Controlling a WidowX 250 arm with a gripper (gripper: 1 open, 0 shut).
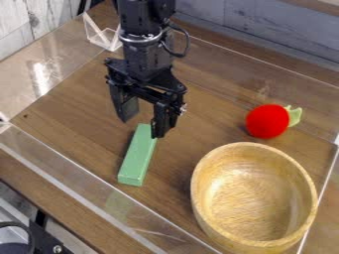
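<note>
My gripper [143, 109] is a black mechanism on a dark arm reaching from the top centre. It stands open over the wooden table, above and near the far end of a green rectangular block [135, 157], which lies lengthwise in the lower middle. Whether anything touches the block is hard to tell.
A red round object [265, 122] with a green top lies at the right. A large pale tan bowl [255, 233] fills the lower right. A clear object stands at the upper left edge. The table's left part [73, 119] is bare.
</note>
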